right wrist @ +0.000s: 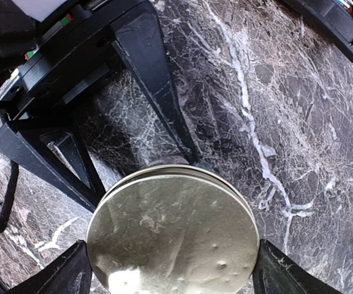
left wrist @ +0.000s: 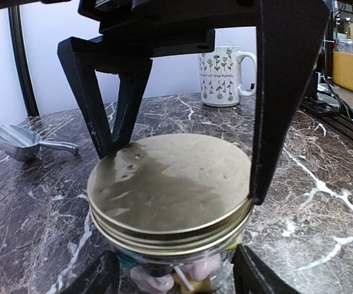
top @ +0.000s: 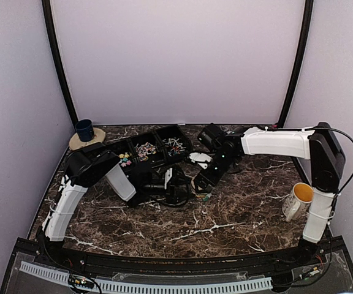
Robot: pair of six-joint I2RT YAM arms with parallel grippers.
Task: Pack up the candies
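Observation:
A glass jar (left wrist: 178, 278) with candies inside stands on the marble table, its gold lid (left wrist: 170, 184) on top. My left gripper is shut on the jar below the lid, a finger at either side of the glass. From above, my right gripper straddles the lid. Its fingers are open, with the fingers (left wrist: 265, 122) close to the lid's rim; whether they touch it I cannot tell. In the top view both arms meet near the table's middle and mostly hide the jar.
Behind the left arm lies a black tray (top: 185, 142) whose compartments hold candies. A white mug (top: 298, 199) stands far right. At the back left, a dark blue cup (top: 84, 128) rests on a round wooden board (top: 75, 142). A metal scoop (left wrist: 26, 144) lies apart. The front table is clear.

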